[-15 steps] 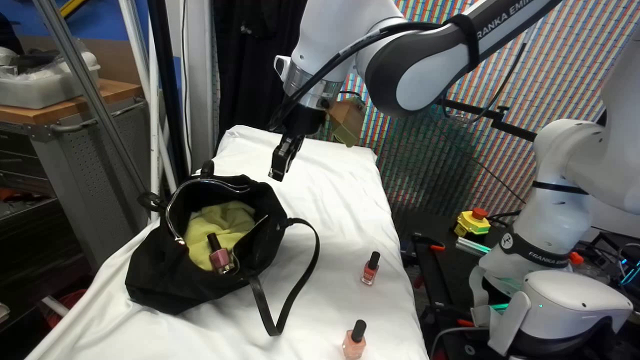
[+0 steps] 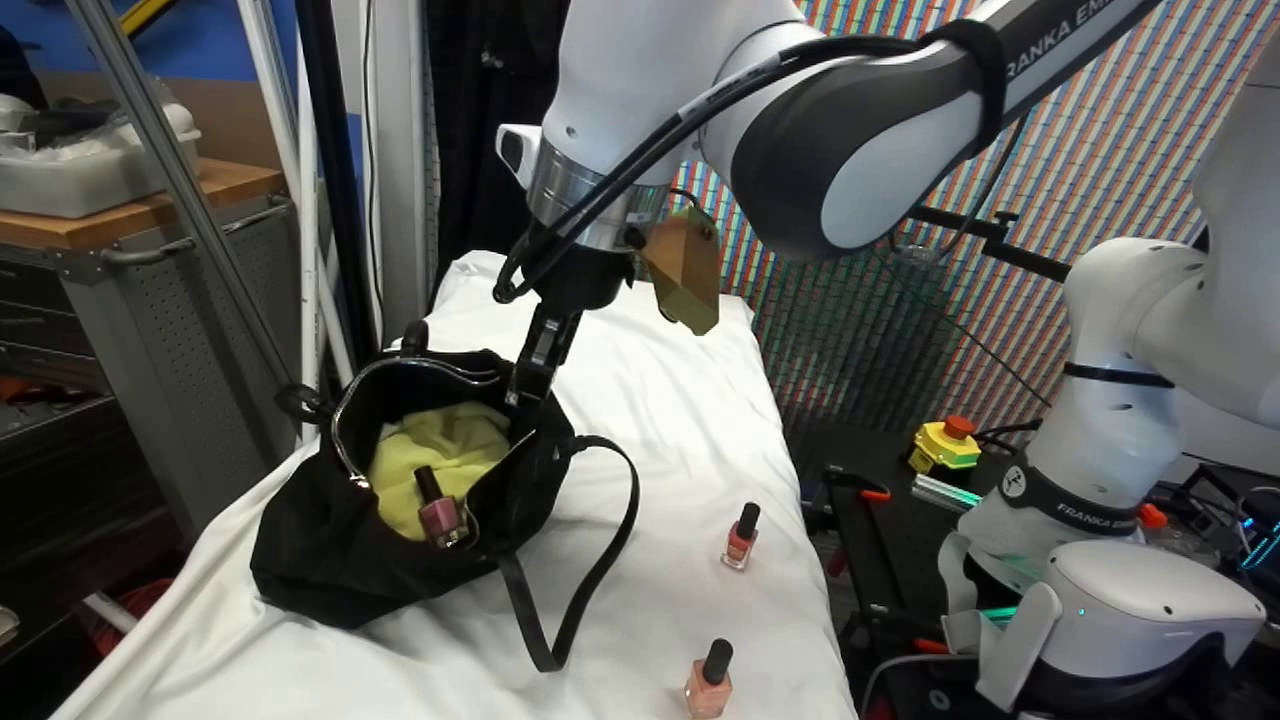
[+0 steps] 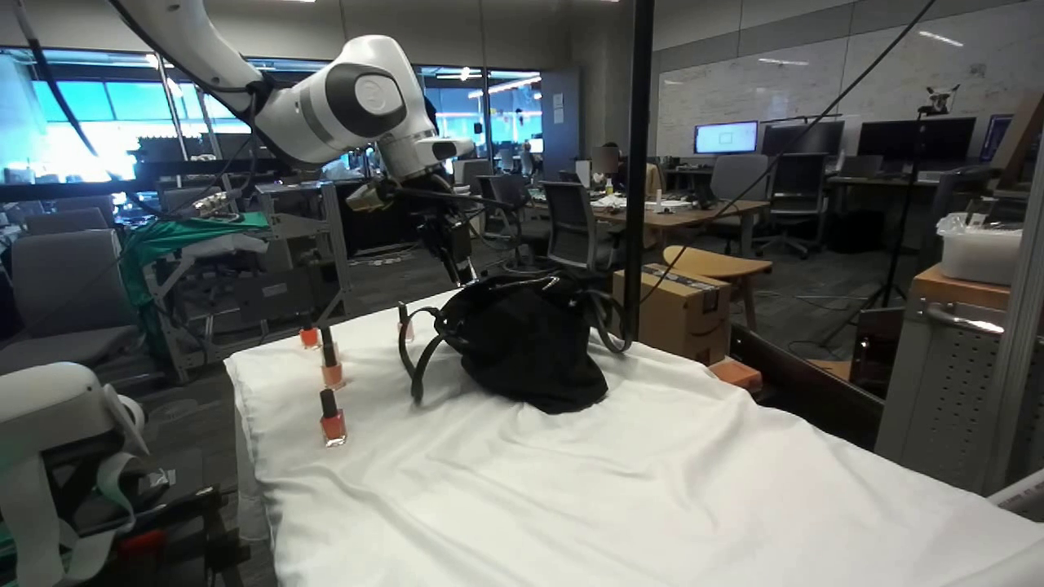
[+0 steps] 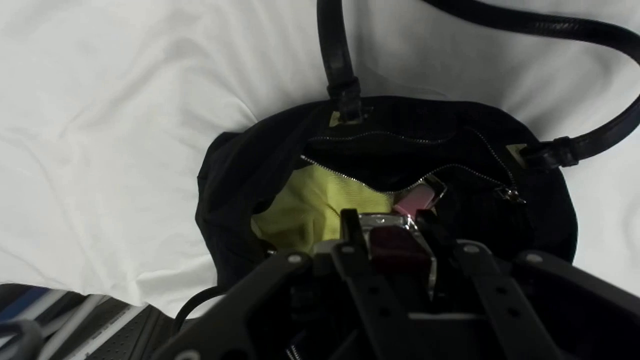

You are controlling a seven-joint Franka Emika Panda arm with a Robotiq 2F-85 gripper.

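Note:
My gripper is shut on a dark red nail polish bottle (image 4: 398, 245), its clear glass base facing the camera in the wrist view. Below it is the mouth of a black handbag (image 2: 348, 558). From exterior view 1, the fingertips (image 2: 516, 394) are at the bag's far rim; the held bottle is hard to make out there. Inside the bag are a yellow cloth (image 2: 438, 444) and a mauve-pink polish bottle (image 2: 441, 518) with a black cap. A red bottle (image 2: 739, 542) and a peach bottle (image 2: 708, 690) stand on the white sheet.
The bag's strap (image 2: 606, 564) loops over the sheet towards the standing bottles. Exterior view 2 shows several bottles beside the bag, one being an orange-red bottle (image 3: 333, 427). Open sheet (image 3: 636, 489) lies along the bag's other side. A second robot arm (image 2: 1086, 396) stands off the table.
My gripper has moved left and towards the camera in exterior view 1, from above the sheet behind the bag to the bag's far rim. The bag and the other bottles have not moved.

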